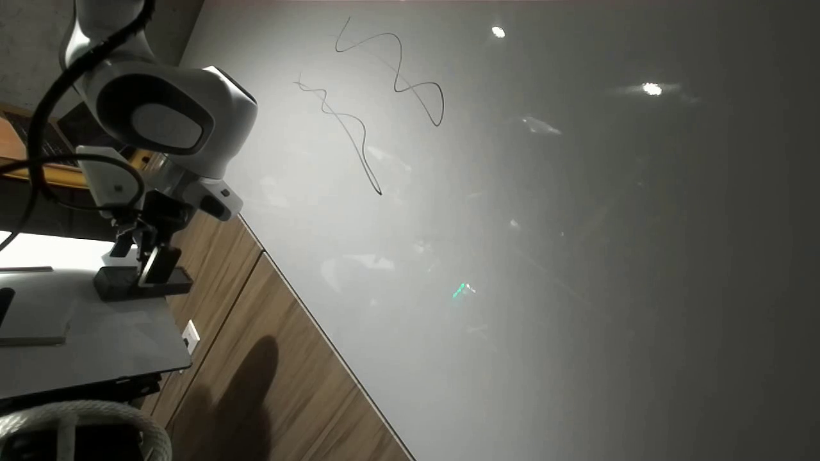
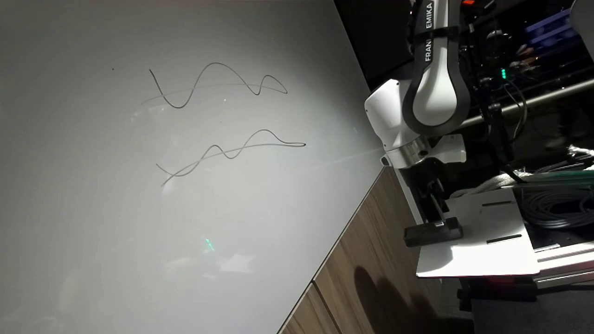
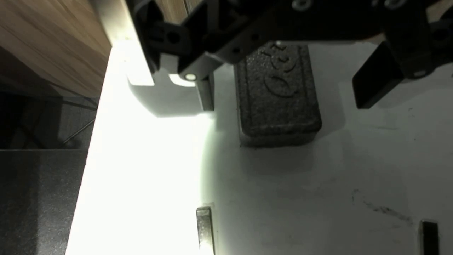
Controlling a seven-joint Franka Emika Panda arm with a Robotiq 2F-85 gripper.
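A dark grey block-shaped eraser (image 3: 278, 93) with raised lettering lies flat on the white shelf (image 3: 271, 204). In the wrist view my gripper is open, one finger on each side of the eraser with a gap to both; its upper end is hidden under the gripper body. The first exterior view shows the eraser (image 1: 115, 284) at the shelf's edge, with a fingertip (image 1: 159, 266) low in front of it. From the other side, the eraser (image 2: 433, 233) sticks out past the shelf edge below my gripper. Two wavy dark lines (image 2: 217, 148) mark the whiteboard (image 2: 111, 211).
Wood panelling (image 1: 300, 353) runs below the board, close to the shelf. Slots (image 3: 205, 229) cut the shelf in front of the eraser. A black cable (image 1: 46, 100) hangs along the arm. Coiled cables (image 2: 557, 206) lie behind the shelf.
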